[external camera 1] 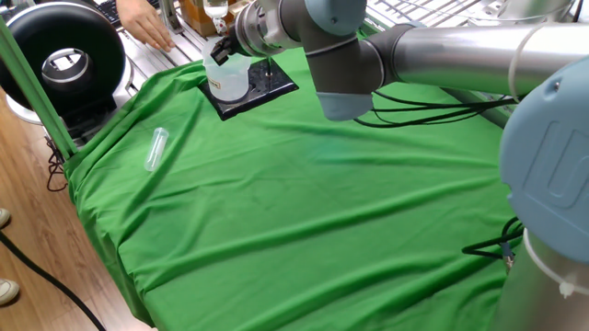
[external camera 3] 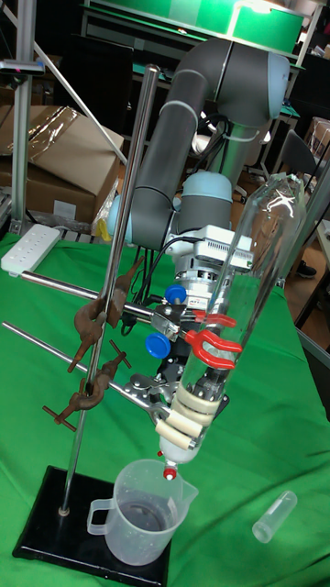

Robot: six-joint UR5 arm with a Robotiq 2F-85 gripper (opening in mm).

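Note:
At the far end of the table, my gripper [external camera 1: 223, 52] is beside the lower end of a glass separating funnel [external camera 3: 256, 245], above a clear plastic beaker [external camera 3: 147, 518]. The funnel hangs in red-tipped clamps [external camera 3: 213, 348] on a metal stand, and its white lower part ends in a red-tipped outlet [external camera 3: 170, 472] over the beaker's mouth. The beaker [external camera 1: 228, 78] stands upright on the black stand base [external camera 1: 267, 88]. Clamps and glass hide much of the gripper in the other exterior view, so whether its fingers are apart or together does not show.
A clear plastic tube [external camera 1: 156, 149] lies on the green cloth [external camera 1: 304, 202], whose middle is otherwise bare. A person's hand [external camera 1: 144, 23] rests near the far left edge. A white power strip [external camera 3: 31, 250] lies beyond the stand.

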